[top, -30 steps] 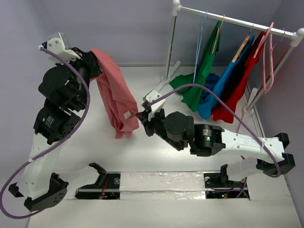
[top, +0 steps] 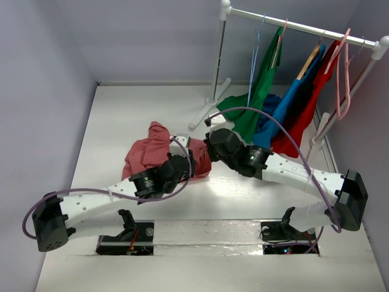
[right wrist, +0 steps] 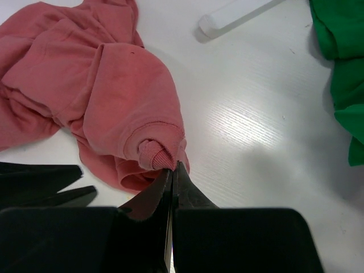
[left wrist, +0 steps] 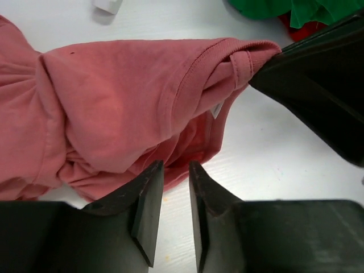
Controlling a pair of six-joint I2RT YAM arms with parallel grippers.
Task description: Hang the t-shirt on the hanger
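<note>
The pink t shirt (top: 149,149) lies crumpled on the white table, left of the rack. Its collar (right wrist: 156,149) is pinched in my right gripper, which is shut on that edge and lifts it off the table. My left gripper is part open just in front of the shirt's lower folds (left wrist: 190,153), with no cloth clearly between its fingers. Two empty hangers hang on the rack, a light blue one (top: 255,55) at its left and a pink one (top: 338,79) at its right.
A white rack (top: 298,25) stands at the back right, carrying a green garment (top: 264,79), a blue one (top: 289,97) and a red one (top: 316,91). Its foot (top: 203,112) rests behind the shirt. Bare table lies left of the shirt and in front of it.
My left gripper held the shirt raised at the far left; the shirt now lies lower on the table. The left arm has since moved right, near the right gripper, which rose slightly right and is at the collar.
</note>
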